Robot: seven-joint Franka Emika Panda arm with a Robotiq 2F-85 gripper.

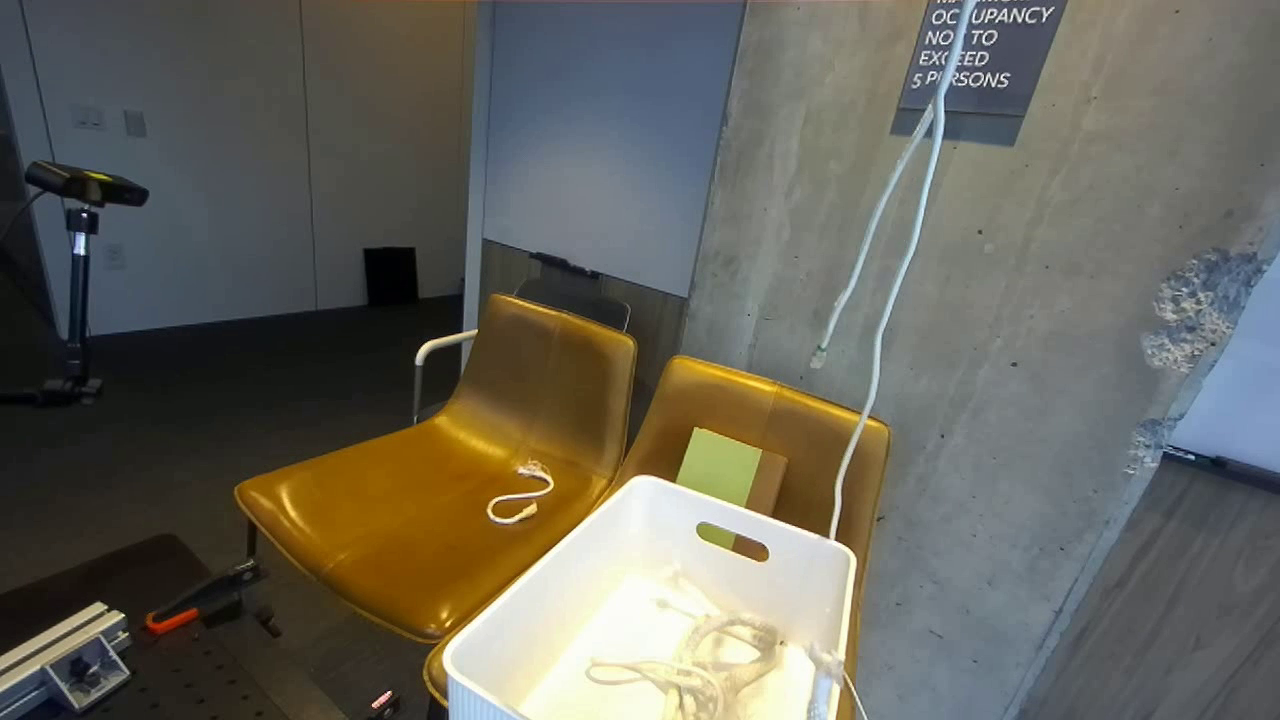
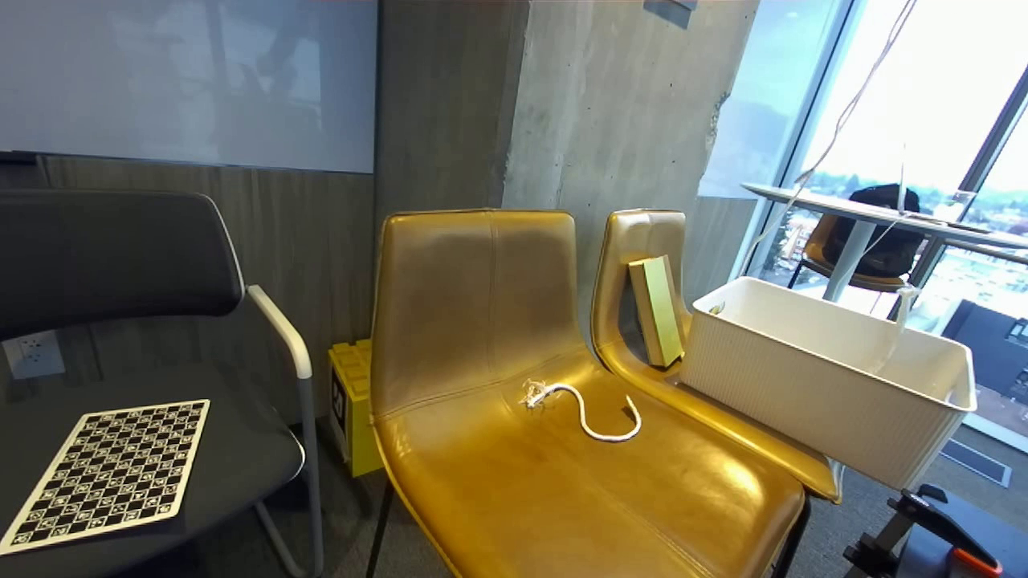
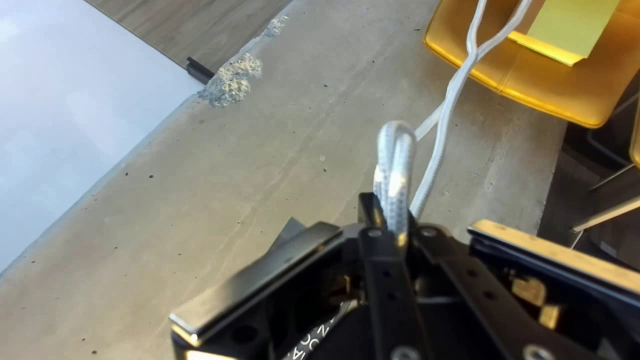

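Observation:
In the wrist view my gripper is shut on a white rope (image 3: 396,168), with a folded loop sticking up past the fingertips. Two strands of this rope hang away from the fingers toward the chair. Exterior view 1 shows the same hanging rope (image 1: 908,258): one end dangles in front of the concrete wall, while the longer strand reaches the white bin's far side. Inside the white bin (image 1: 492,654) lie more pale ropes (image 1: 720,672) in a loose tangle. A short white rope (image 2: 589,424) with a frayed end rests on the tan chair seat (image 2: 540,482). Neither exterior view shows the gripper.
Against the second chair's back leans a green and brown box (image 1: 720,466), behind the bin. A black chair with a checkered board (image 2: 111,472) stands at the left of exterior view 2. A round table (image 2: 848,205) is by the window. A clamp (image 1: 204,596) lies lower left.

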